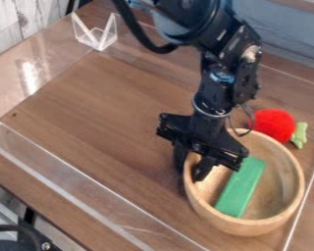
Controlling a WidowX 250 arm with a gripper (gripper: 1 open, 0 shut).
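Note:
My black gripper (191,163) is lowered at the left rim of a tan bowl (282,199), its fingers straddling or reaching just inside that rim; how far apart they stand is hard to tell. A green rectangular block (241,189) lies inside the bowl, to the right of the fingers. A red plush tomato-like object (275,125) with a pale green top sits behind the bowl, partly behind the arm.
The wooden table (94,118) is clear across its left and middle. A clear angular object (94,34) stands at the back left. A clear strip runs along the front edge, with a dark gap beyond at lower left.

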